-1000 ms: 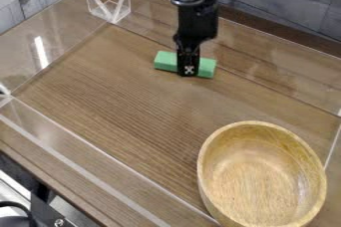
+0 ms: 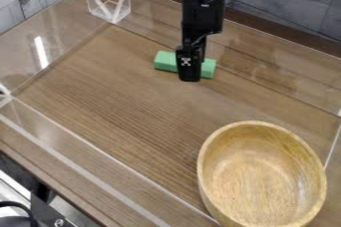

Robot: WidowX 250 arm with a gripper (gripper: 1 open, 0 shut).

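My black gripper hangs from the arm at the top centre, its fingers low over a green block on the wooden table. The block shows on both sides of the fingers. I cannot tell from this view whether the fingers touch it or how far apart they stand.
A large tan wooden bowl fills the lower right. A clear acrylic V-shaped stand stands near the back left. The middle and left of the table are clear.
The gripper has shifted very slightly and its outline is sharper. The green block appears in the same place.
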